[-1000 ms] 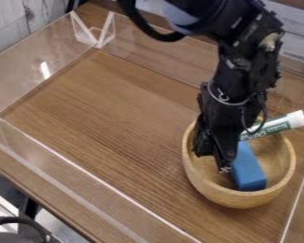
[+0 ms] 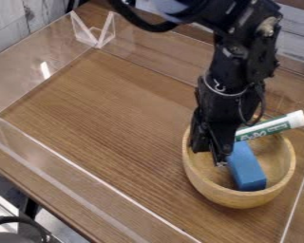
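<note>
The black gripper (image 2: 216,142) hangs from above over the left part of a wooden bowl (image 2: 237,197), its fingertips low at the bowl's left inside, apparently shut; what lies between the tips is hard to see. Inside the bowl, to the right of the fingers, lies a blue block (image 2: 249,169). A white tube with a green end (image 2: 272,128) rests across the bowl's back right rim, partly behind the gripper.
The wooden table (image 2: 91,133) is clear to the left and behind. Clear plastic edging runs along the table's left side, with cables beyond it at the lower left.
The gripper has risen slightly, its fingertips a little higher over the bowl. The bowl, block and tube look unmoved.
</note>
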